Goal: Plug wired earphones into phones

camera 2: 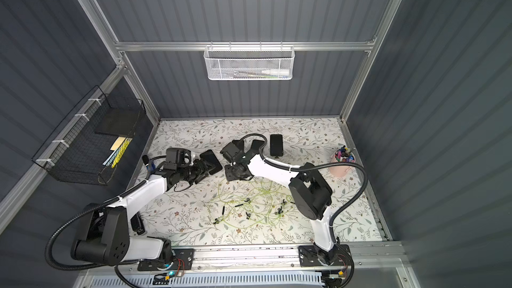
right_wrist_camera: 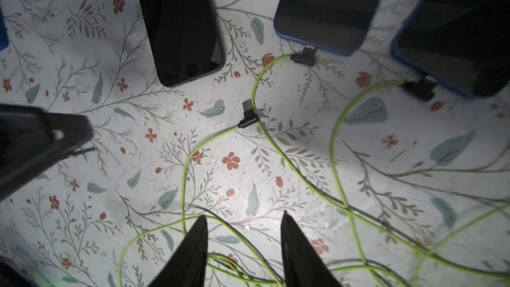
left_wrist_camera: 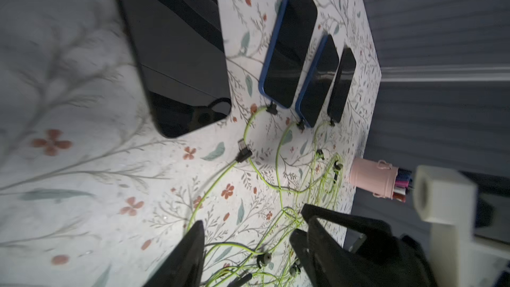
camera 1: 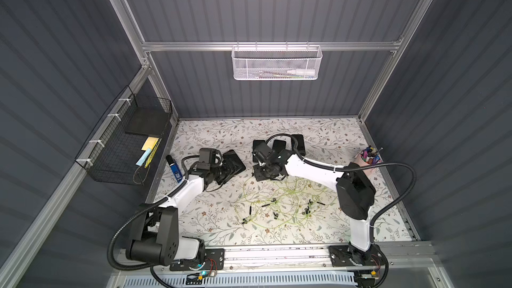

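Four phones lie on the table; in the right wrist view the leftmost phone [right_wrist_camera: 180, 26] has a loose green earphone plug [right_wrist_camera: 247, 119] just below it. Plugs [right_wrist_camera: 304, 57] [right_wrist_camera: 419, 88] sit at the bottom ends of two blue-cased phones [right_wrist_camera: 329, 5] [right_wrist_camera: 446, 32]; whether they are inserted I cannot tell. My left gripper hovers beside the leftmost phone, fingers apart, nothing seen between them. My right gripper is open above the green cables, below the loose plug in its view.
A pink pen cup [camera 1: 361, 164] stands at the right edge. A blue bottle [camera 1: 174, 169] lies at the left, near a wire basket. Tangled earphones cover the front middle.
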